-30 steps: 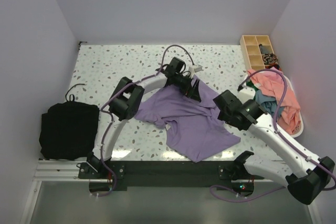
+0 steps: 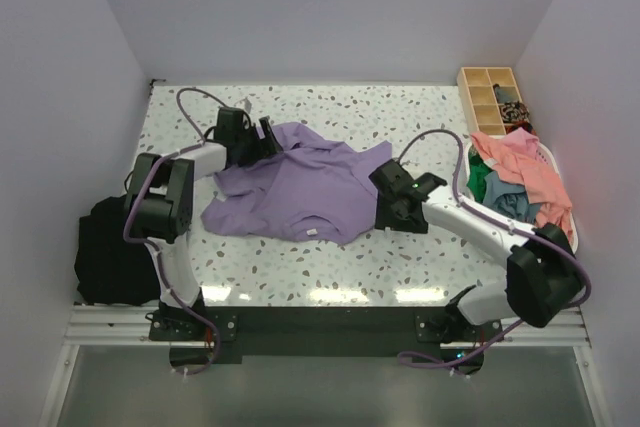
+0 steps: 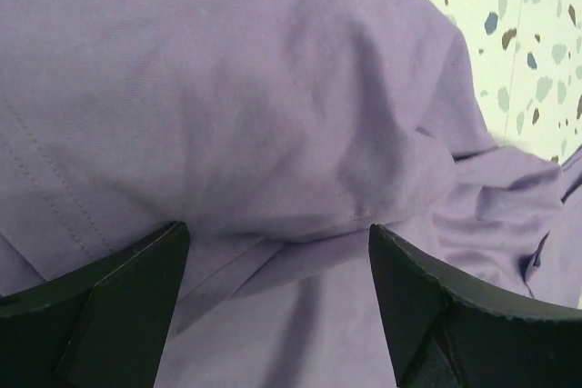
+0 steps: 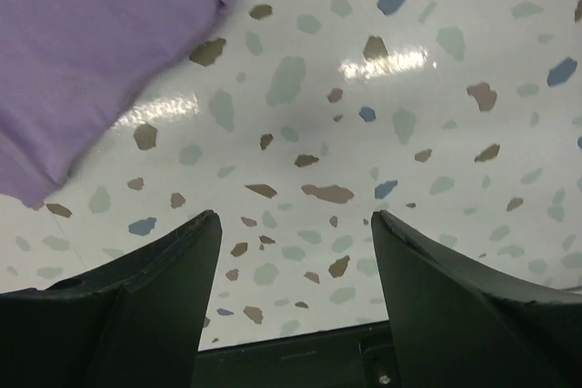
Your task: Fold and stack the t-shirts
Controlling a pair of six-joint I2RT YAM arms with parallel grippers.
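Observation:
A purple t-shirt (image 2: 320, 192) lies loosely spread and wrinkled across the middle and left of the speckled table, a small white tag showing near its front edge. My left gripper (image 2: 267, 137) is over the shirt's back left part. In the left wrist view its fingers (image 3: 136, 293) stand wide apart above purple folds (image 3: 300, 115), gripping nothing. At the shirt's right side hangs my right gripper (image 2: 402, 225). The right wrist view shows its open fingers (image 4: 173, 288) above bare tabletop, with the shirt's corner (image 4: 100, 43) at upper left.
A white basket (image 2: 572, 237) at the right holds coral, teal and green clothes (image 2: 530, 182). Behind it sits a wooden divided box (image 2: 480, 95). A black bag (image 2: 115, 252) rests left of the table. Bare tabletop (image 2: 440, 277) shows front right and along the back.
My left gripper has moved left across the table, and the purple shirt has shifted left and become less slanted. The right gripper has moved left and somewhat toward the back.

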